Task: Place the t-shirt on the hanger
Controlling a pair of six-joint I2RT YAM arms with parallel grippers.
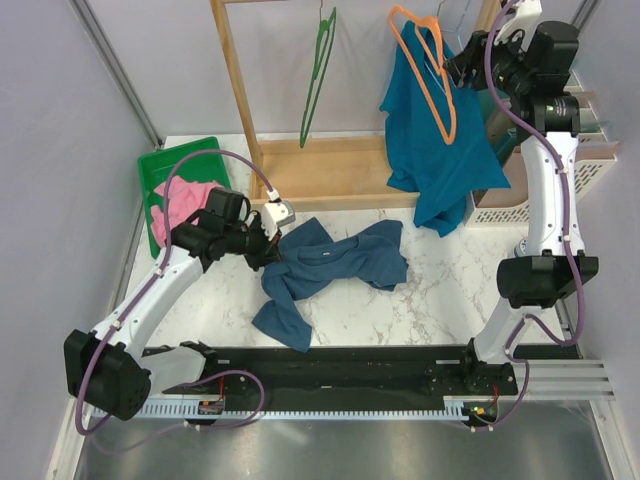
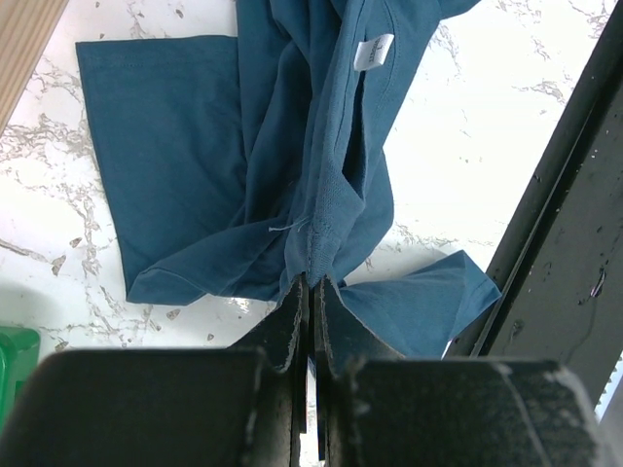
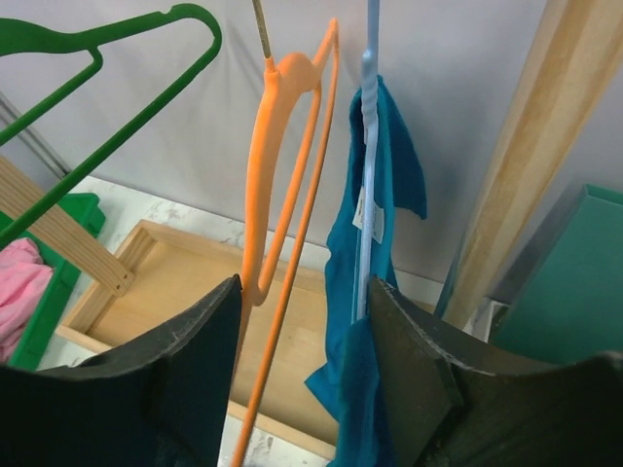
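The dark teal t shirt [image 1: 340, 260] lies bunched on the white table. My left gripper [image 1: 268, 252] is at its left part, shut, with fingertips against the fabric [image 2: 175, 146]; whether cloth is pinched between them cannot be told. My right gripper [image 1: 460, 66] is up at the rack beside the orange hanger [image 1: 445, 120], which hangs in front of a blue garment [image 1: 430, 160]. In the right wrist view the orange hanger [image 3: 282, 126] and a light blue hanger [image 3: 370, 165] stand at its spread fingers; whether it holds one is unclear. A green hanger [image 1: 318, 75] hangs to the left.
A wooden rack [image 1: 240, 90] stands at the back over a wooden tray. A green bin [image 1: 155, 160] with pink cloth is at the left, a white basket [image 1: 510, 210] at the right. The table's front is mostly clear.
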